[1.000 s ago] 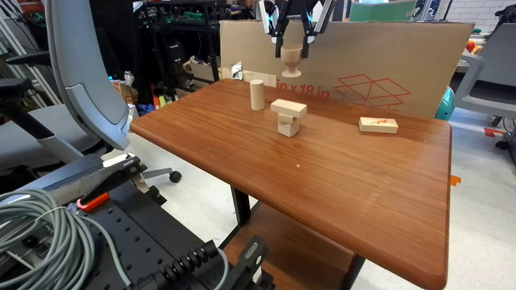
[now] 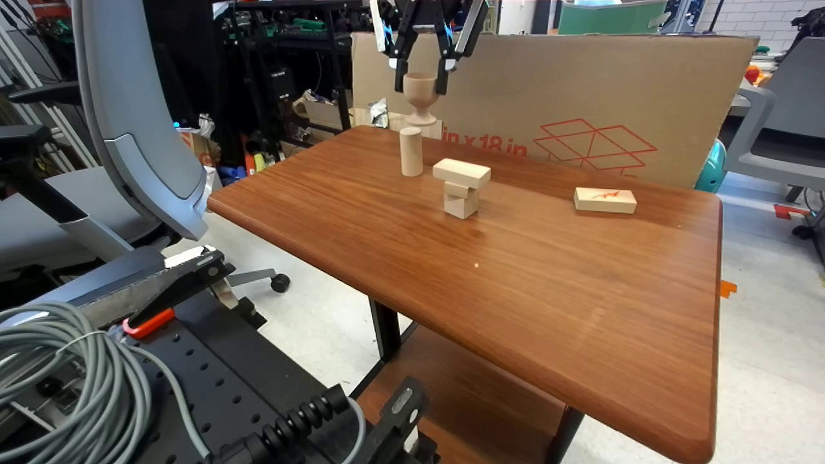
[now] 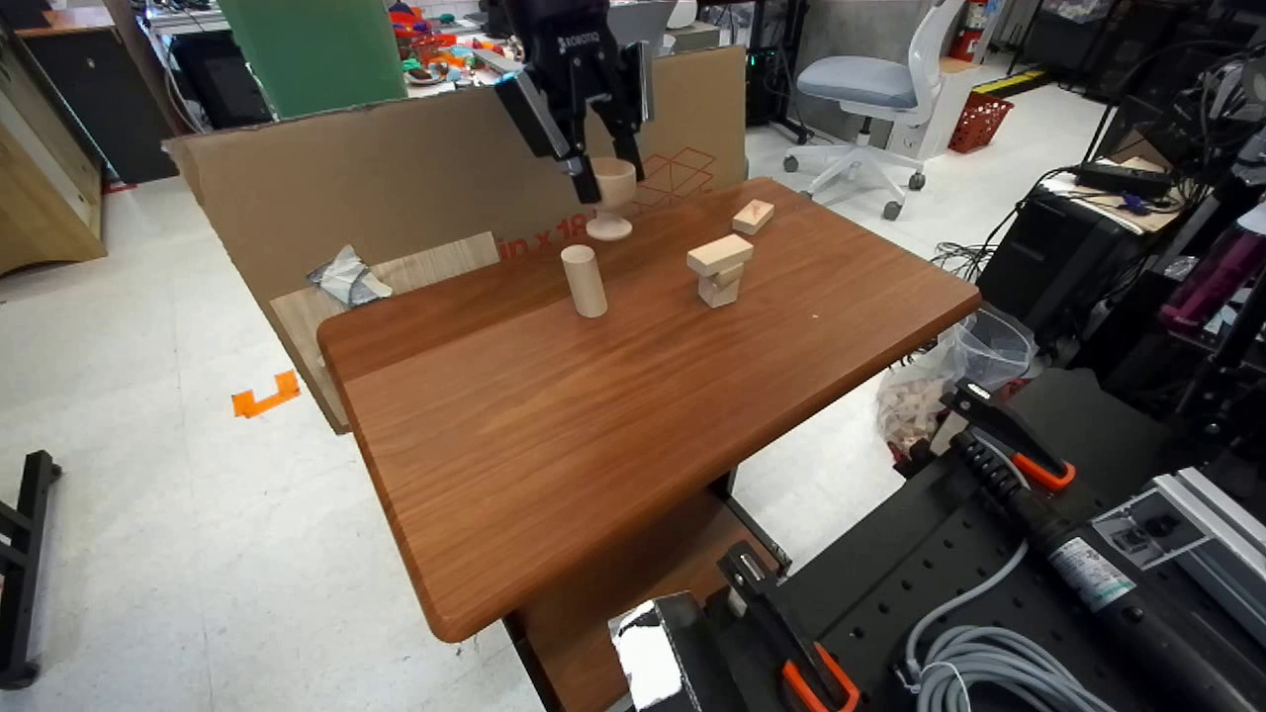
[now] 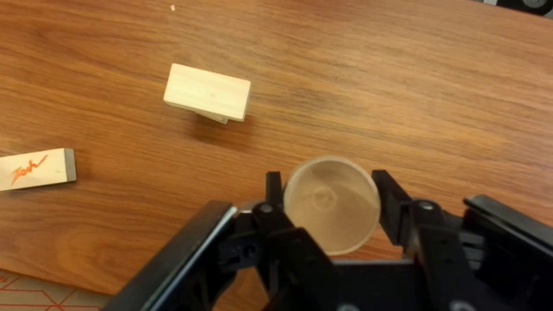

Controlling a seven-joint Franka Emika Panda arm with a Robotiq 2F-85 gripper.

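Note:
A wooden goblet-shaped cup (image 2: 421, 91) hangs upright in the air, its bowl pinched in my gripper (image 2: 421, 80). From the wrist view I look down into the cup (image 4: 332, 207), empty inside, with a finger on each side of its rim. A wooden cylinder (image 2: 411, 151) stands upright on the table; in exterior view 1 it appears just below the cup's foot, while in exterior view 2 the cylinder (image 3: 584, 281) is left of and below the cup (image 3: 612, 196). My gripper hides whatever lies under it in the wrist view.
A small stack of wooden blocks (image 2: 461, 171), topped by a longer block, stands near the cylinder. A marked block (image 2: 605, 200) lies flat farther right. Cardboard (image 2: 557, 100) rises behind the table (image 2: 541, 309), whose front and right are clear.
In exterior view 1 my gripper has moved left with the cup held in it, from over the stack's side to above the cylinder's image. The blocks and cylinder have not moved.

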